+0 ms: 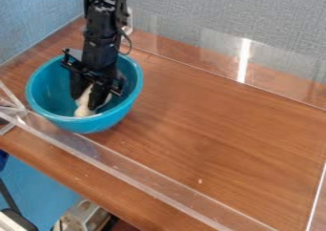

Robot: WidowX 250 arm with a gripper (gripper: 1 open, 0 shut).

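A teal bowl (120, 109) stands on the wooden table at the left. My black gripper (91, 88) reaches down into it from above, shut on a pale, cream-coloured object (84, 103) inside the bowl. The fingertips and much of that object are partly hidden by the gripper and the bowl, so what exactly it is I cannot tell.
The wooden table (216, 149) is bare to the right of the bowl. Clear plastic edging runs along its sides, with grey walls behind. Some equipment sits below the front left edge.
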